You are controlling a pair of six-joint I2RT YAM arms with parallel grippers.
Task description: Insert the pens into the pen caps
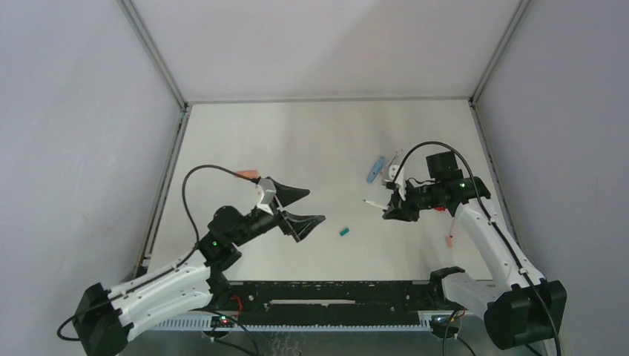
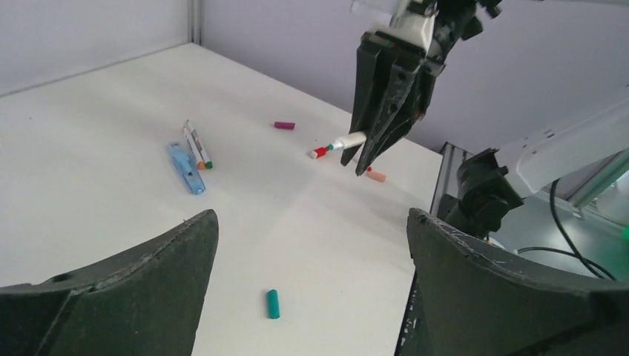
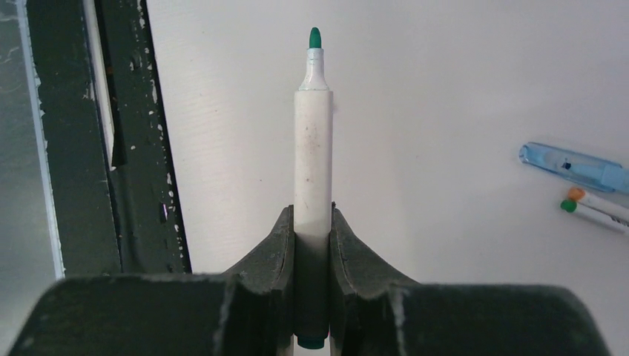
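Note:
A white pen (image 3: 313, 148) with a bare green tip is clamped between the fingers of my right gripper (image 1: 387, 207); its tip points left in the top view. The small green cap (image 2: 273, 304) lies loose on the table, a little right of my left gripper (image 1: 317, 205) in the top view. That left gripper is open with nothing between its fingers. Two more pens (image 3: 601, 211), white with orange and green ends, lie side by side farther back. Elsewhere on the table are a purple cap (image 2: 284, 125) and a red piece (image 2: 319, 153).
Beside the two pens lies a light-blue object (image 1: 375, 170). An orange piece (image 1: 247, 173) rests behind the left arm, partly covered. Another orange item (image 1: 449, 241) sits near the right arm. The table's middle is mostly clear.

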